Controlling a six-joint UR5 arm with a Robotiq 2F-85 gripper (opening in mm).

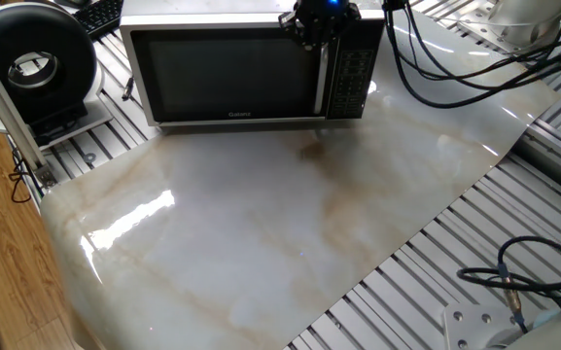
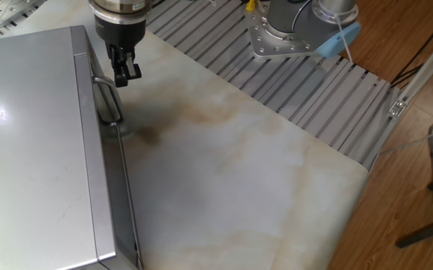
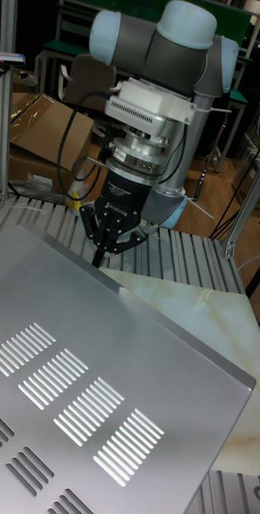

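A silver microwave [image 1: 246,73] with a dark door window stands at the back of the table, its door shut. Its upright metal handle [image 1: 322,78] runs beside the control panel [image 1: 355,83]. My gripper [image 2: 127,77] hangs fingers-down in front of the door, close to the handle's upper end [image 2: 102,80]. In the first exterior view, the black gripper body [image 1: 317,15] overlaps the top of the door near the handle. Whether the fingers touch the handle cannot be told. Nothing shows between them, but their spacing is unclear. The microwave's top [image 3: 114,343] is bare.
Free marble-patterned sheet [image 1: 231,233] spreads before the microwave. Black cables [image 1: 455,97] loop down at the right. A black ring-shaped object [image 1: 32,63] stands to the left. The robot's base [image 2: 284,26] sits on the slatted table.
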